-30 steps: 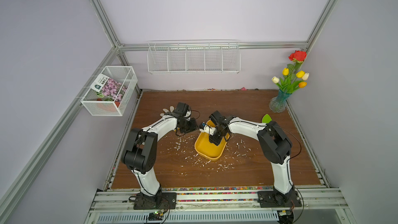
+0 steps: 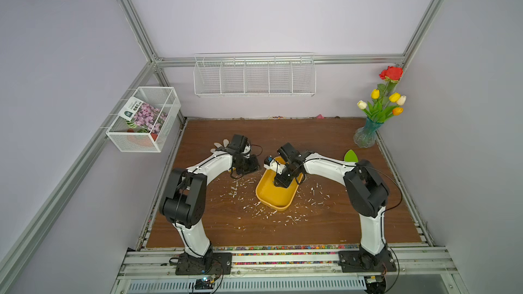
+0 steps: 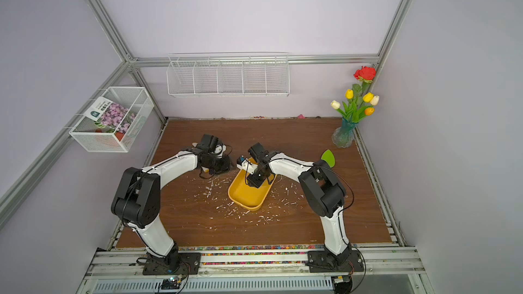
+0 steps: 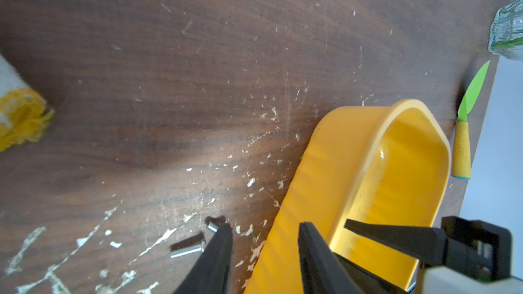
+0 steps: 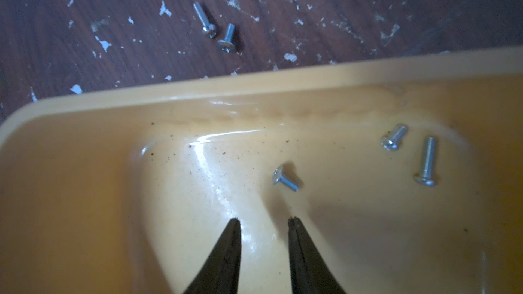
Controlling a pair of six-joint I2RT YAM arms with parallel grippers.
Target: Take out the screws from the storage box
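Observation:
The yellow storage box stands mid-table. On its floor, in the right wrist view, lie a short screw near the middle, a second short screw and a longer screw to the right. My right gripper is over the box's inside with its fingers apart and nothing between them; the middle screw lies just beyond the fingertips. Outside the box, two screws, one longer and one shorter, rest on the table. My left gripper is open and empty, above the table beside the box.
A green-bladed tool with a yellow handle lies beyond the box, near a glass vase of flowers. A pale glove is behind the left arm. White flakes litter the table; its back middle is clear.
Over the past second my right arm moved slightly to the right. The left arm and the box have stayed put.

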